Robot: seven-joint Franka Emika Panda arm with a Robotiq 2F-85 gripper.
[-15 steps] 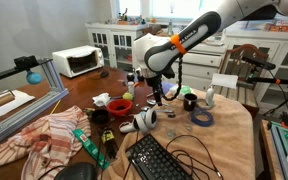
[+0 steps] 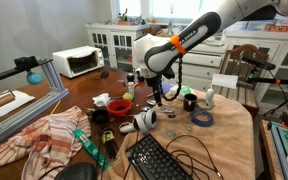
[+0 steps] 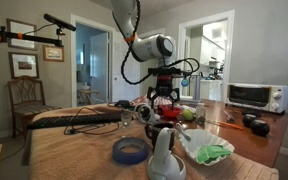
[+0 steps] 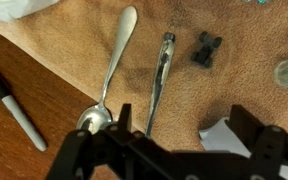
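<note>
My gripper stands open, its two fingers wide apart in the wrist view with nothing held between them. A slim metal utensil (image 4: 161, 75) lies on the tan cloth, running down toward the gap between the fingertips. To its left is a metal spoon (image 4: 114, 50), bowl toward the gripper. Beyond the right finger sits a small black piece (image 4: 206, 48). A black-and-grey marker (image 4: 16, 108) lies at the left on the brown table. In exterior view 1 the gripper (image 2: 160, 94) hangs over the cluttered middle of the table; its fingertips are too small to judge there.
A white object (image 4: 222, 137) lies partly hidden by the right finger. Around the arm stand a red bowl (image 2: 120, 106), a dark mug (image 2: 190, 102) and a blue tape ring (image 2: 202, 118). A black keyboard (image 2: 156, 158) lies in front. Bare cloth (image 2: 234, 135) shows at the right.
</note>
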